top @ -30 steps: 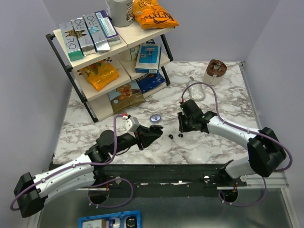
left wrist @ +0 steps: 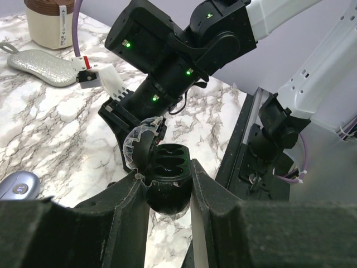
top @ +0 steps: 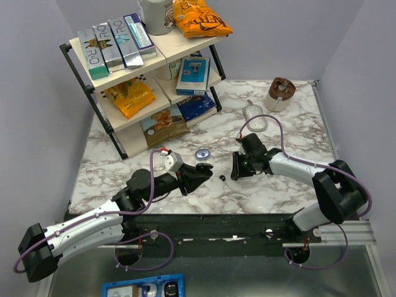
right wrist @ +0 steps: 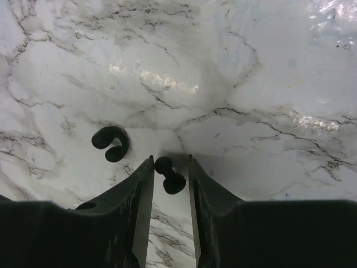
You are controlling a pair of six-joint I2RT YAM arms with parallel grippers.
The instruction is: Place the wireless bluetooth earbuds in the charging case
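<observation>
In the left wrist view my left gripper is shut on the black charging case (left wrist: 170, 178), whose lid stands open showing two wells. In the right wrist view one black earbud (right wrist: 174, 182) lies on the marble between the part-open fingers of my right gripper. The other earbud (right wrist: 117, 148) lies to its left. From above, the right gripper is low over the table, right of the case.
A blue-grey oval object (top: 202, 154) lies behind the case. A silver mesh pouch (top: 253, 117) and a canister (top: 279, 96) stand at the back right. A loaded shelf (top: 136, 142) occupies the back left. The marble around the earbuds is clear.
My right gripper has moved down and toward the table's front, onto the right-hand earbud. The left arm and the case have not visibly moved.
</observation>
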